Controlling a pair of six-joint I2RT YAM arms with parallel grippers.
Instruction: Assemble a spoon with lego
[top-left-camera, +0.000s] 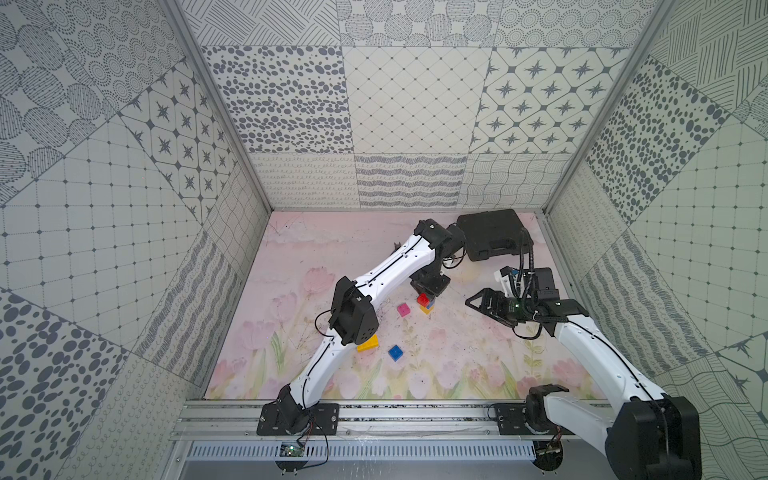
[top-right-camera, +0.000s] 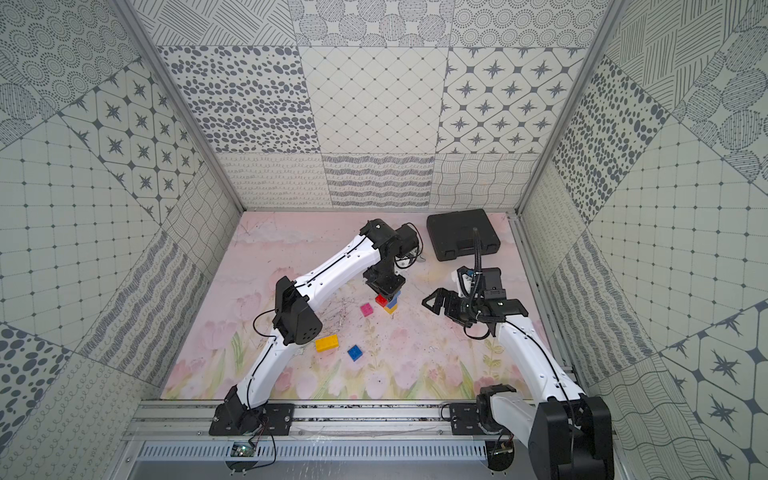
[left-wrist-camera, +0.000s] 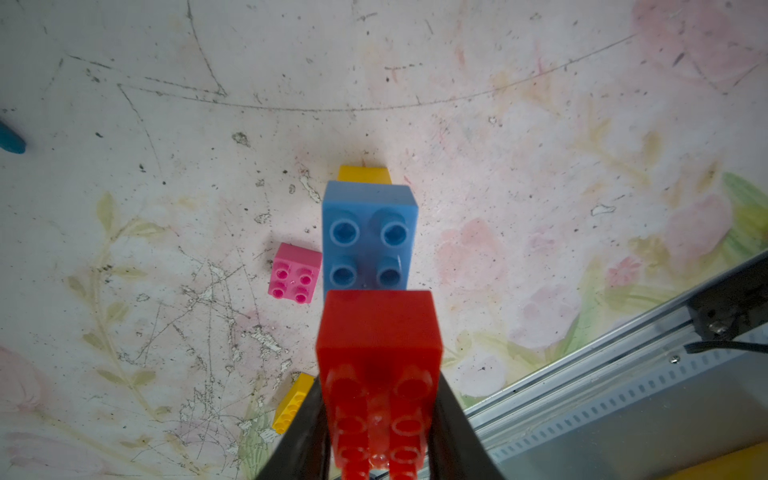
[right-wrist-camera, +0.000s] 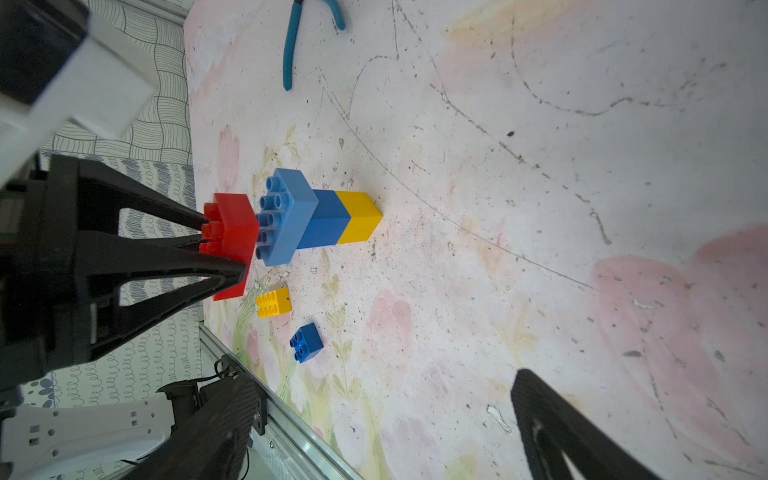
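A red brick (right-wrist-camera: 236, 228) is clamped in my left gripper, held upright above a stack. That stack has a light blue brick (right-wrist-camera: 288, 216) on top, with studs facing up, over a dark blue brick (right-wrist-camera: 324, 228) and a yellow brick (right-wrist-camera: 360, 216) on the table (top-right-camera: 280, 240). In the left wrist view the red brick overlaps the light blue one's lower end; whether they touch is unclear. My right gripper is open and empty, to the right of the stack.
Loose pink (left-wrist-camera: 294, 270), yellow (right-wrist-camera: 273, 302) and blue (right-wrist-camera: 307, 341) bricks lie toward the front and left. Teal-handled pliers (right-wrist-camera: 292, 48) lie behind. A black case (top-left-camera: 488, 232) sits at the back right. The right middle of the table is mostly clear.
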